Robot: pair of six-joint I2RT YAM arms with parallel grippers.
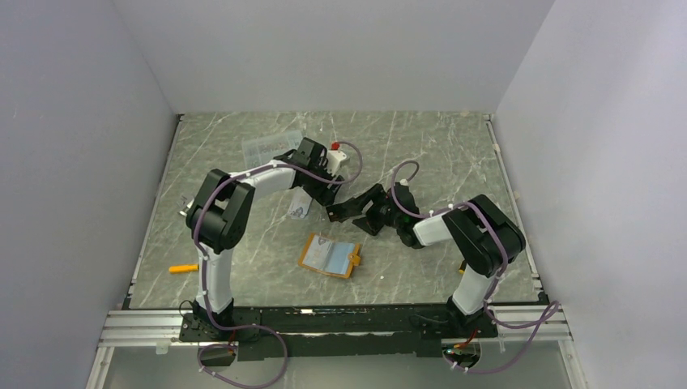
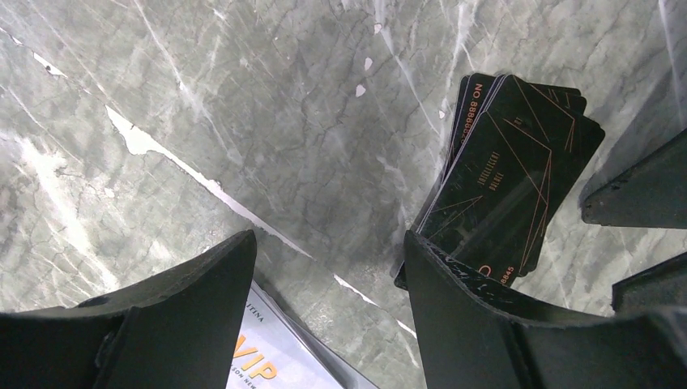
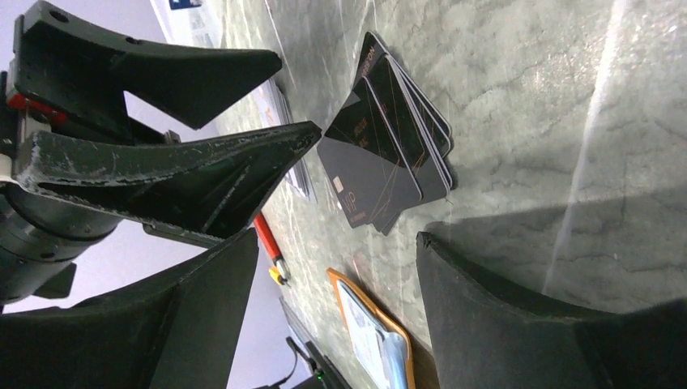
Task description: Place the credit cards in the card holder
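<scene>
A fanned pile of black cards (image 1: pixel 335 212) lies flat near the middle of the table; in the left wrist view the cards (image 2: pixel 510 170) show gold lines and print. My left gripper stands open, its right fingertip overlapping the pile's lower edge in that view; touch cannot be judged. Nothing sits between its fingers. From the right, my right gripper faces the pile, also open and empty, with the black cards (image 3: pixel 389 138) beyond its fingertips. The open card holder (image 1: pixel 328 255), orange-edged with clear pockets, lies toward the front.
White cards (image 1: pixel 300 204) printed VIP lie left of the black pile. A clear tray (image 1: pixel 263 149) is at the back left, an orange-handled tool (image 1: pixel 183 268) at the far left. The two grippers are close together; the back right is bare.
</scene>
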